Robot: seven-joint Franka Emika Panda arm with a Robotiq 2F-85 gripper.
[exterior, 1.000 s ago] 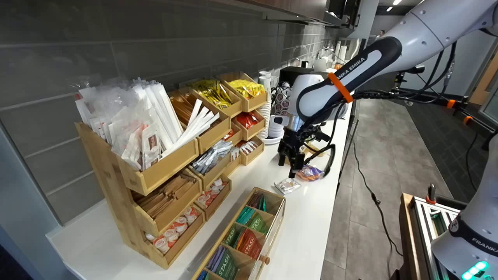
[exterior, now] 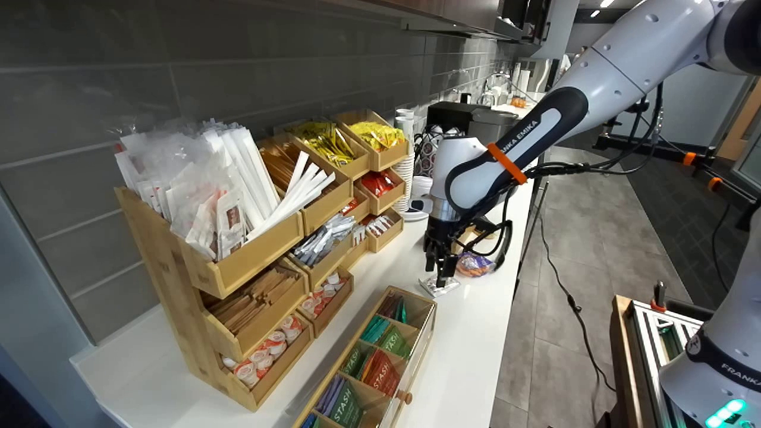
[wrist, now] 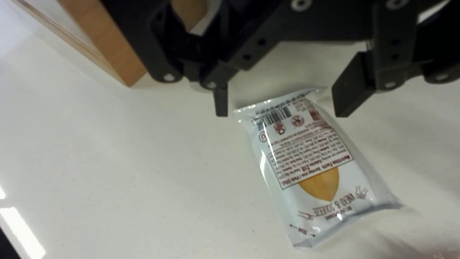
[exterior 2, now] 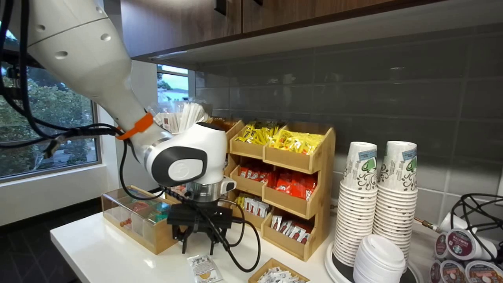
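Note:
A white foil packet (wrist: 308,172) with red print and an almond picture lies flat on the white counter. My gripper hovers over the packet's barcode end, its fingers apart, one finger (wrist: 221,101) to the left of that end and the other finger (wrist: 351,88) to the right. Nothing is held between them. In the second exterior view the same packet (exterior 2: 204,269) lies just in front of and below the gripper (exterior 2: 198,250). From the first exterior view the gripper (exterior: 436,274) partly covers the packet (exterior: 443,288).
A wooden tea box (exterior: 428,321) stands close to the gripper. The tiered wooden rack (exterior 2: 325,207) with condiment packets is behind it. A small wooden tray (exterior 2: 264,273) of packets, a purple-and-orange bag (exterior: 474,264) and paper cup stacks (exterior 2: 351,221) are nearby. The counter's front strip in the second exterior view holds the foil packet and the small wooden tray.
My gripper has come lower and is now over the packet. The packet has not visibly moved.

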